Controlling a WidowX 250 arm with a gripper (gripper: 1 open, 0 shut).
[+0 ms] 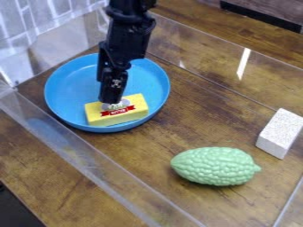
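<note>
My black gripper [115, 84] hangs over the blue bowl [71, 84], its fingertips just above and behind a yellow block with a red label [116, 110] lying in the bowl. I cannot tell whether the fingers touch the block or how far apart they are.
A green bumpy oblong object [215, 167] lies at the lower right, and a white block [279, 132] at the right edge. The wooden table [83, 186] is clear at the lower left and upper right. Clear panels cross the view.
</note>
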